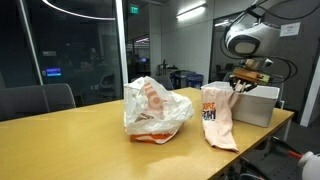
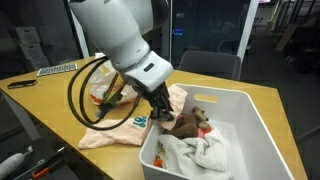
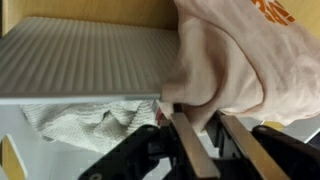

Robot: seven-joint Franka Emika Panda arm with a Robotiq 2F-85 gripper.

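Observation:
A pale pink cloth with an orange print [image 3: 240, 50] hangs over the wall of the white box [image 2: 250, 135]. Its lower end lies on the table, as exterior view 1 shows the cloth [image 1: 216, 120] draped down the box's outer side. My gripper is at the box rim, pointing down, at the cloth's upper end. The fingers [image 3: 190, 142] stand part open, with folds of cloth between and just beyond their tips. Whether they press on the cloth cannot be made out. In exterior view 2 the gripper [image 2: 165, 120] partly hides this spot.
Inside the box are a brown plush toy [image 2: 193, 124], a white cloth [image 2: 205, 155] and some small colourful items [image 2: 170, 155]. A crumpled white plastic bag [image 1: 155, 108] sits on the wooden table [image 1: 70, 140]. Much of the tabletop left of the bag is clear.

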